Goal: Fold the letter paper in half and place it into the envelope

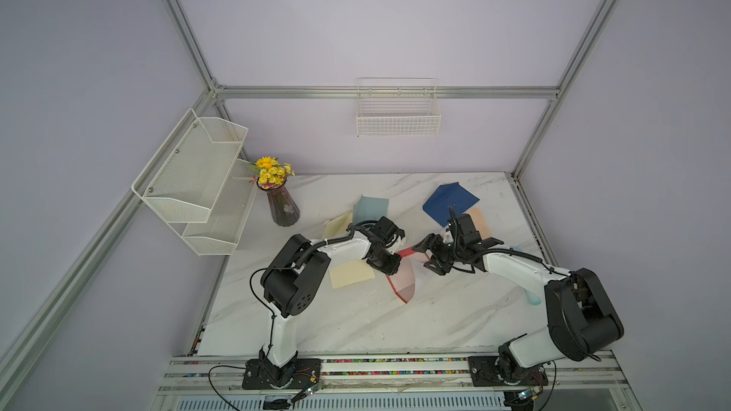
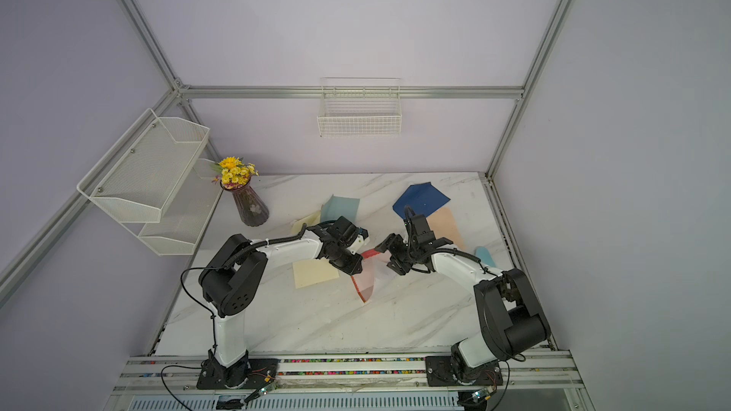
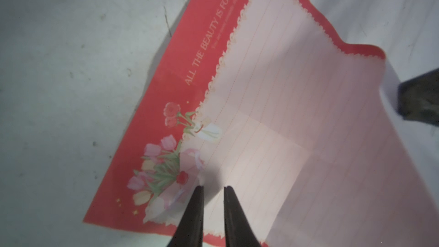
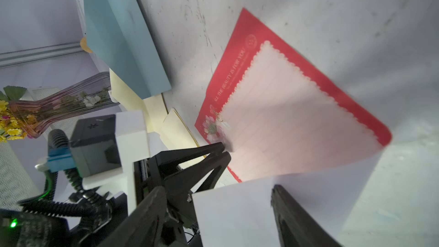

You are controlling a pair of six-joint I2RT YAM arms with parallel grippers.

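Observation:
The red-bordered pink letter paper (image 4: 292, 114) lies under both hands, its right part bent up and over so that its white back (image 4: 237, 210) shows. My left gripper is at the paper's left side, fingers slightly parted over the printed face. At the raised edge, my right gripper has its fingers wide apart, with the white back showing between them. A blurred dark fingertip (image 3: 418, 96) appears beside the curled edge in the left wrist view. Which of the coloured sheets or envelopes goes with the letter cannot be told.
Behind lie a dark blue envelope (image 1: 449, 203), a teal one (image 1: 371, 208) and a peach sheet (image 1: 479, 220). Pale yellow paper (image 1: 350, 274) lies beside the left arm. A flower vase (image 1: 282, 205) stands at the back left. The front of the table is clear.

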